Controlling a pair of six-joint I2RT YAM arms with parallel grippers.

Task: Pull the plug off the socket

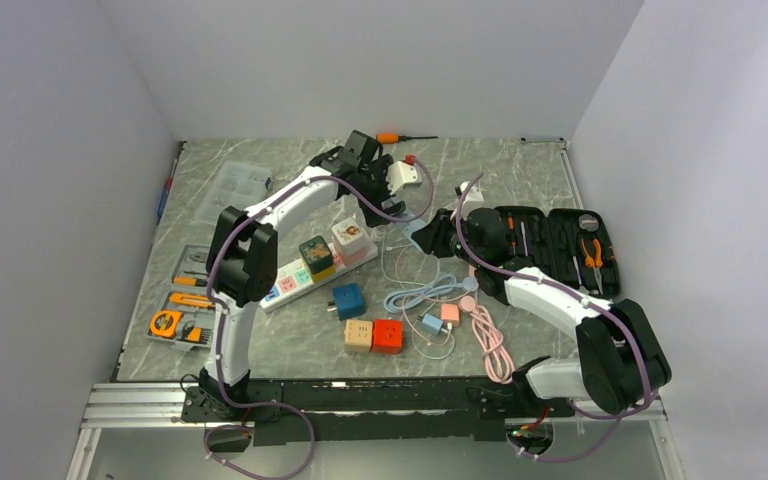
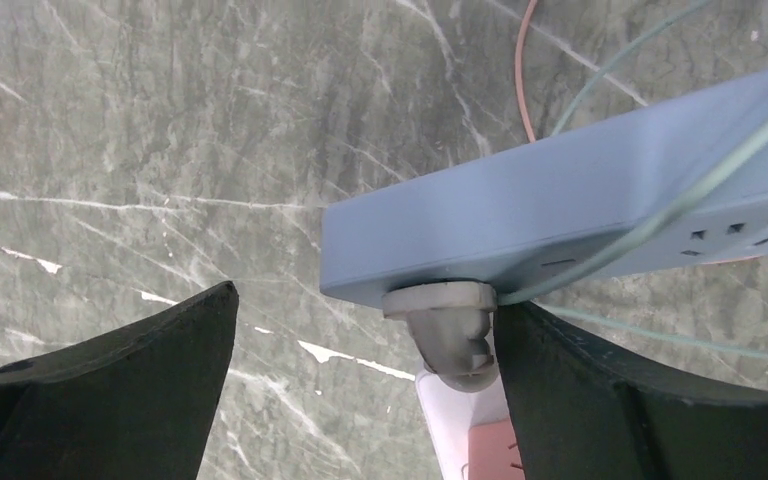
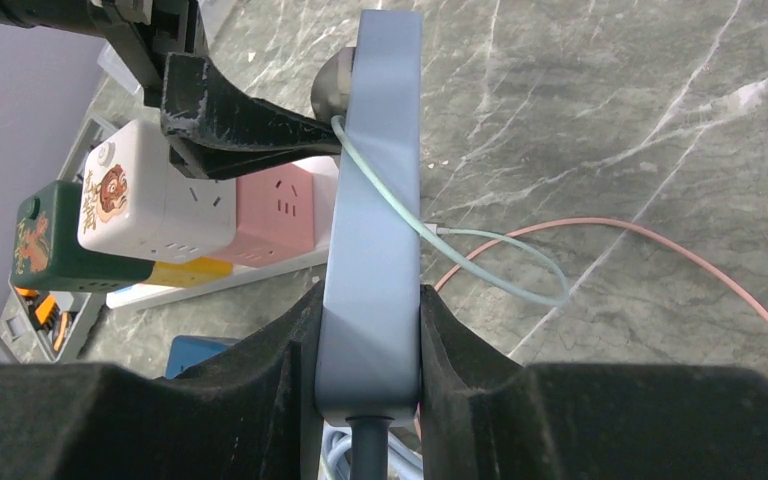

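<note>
A long light-blue power strip (image 3: 370, 250) is held lengthwise in my right gripper, whose fingers close on its near end in the right wrist view. At its far end a grey plug (image 2: 442, 330) with a pale cable sits against the strip. My left gripper is open around that plug: one finger is beside the plug, the other stands apart with bare table showing. In the top view both grippers face each other above the table's middle, the left (image 1: 385, 205) slightly farther back than the right.
A white strip (image 1: 290, 285) carrying cube adapters lies below the left arm. Loose cubes (image 1: 387, 336), cables (image 1: 410, 300) and a pink coiled cord lie in front. Tool cases (image 1: 590, 250) stand at the right, open trays at the left.
</note>
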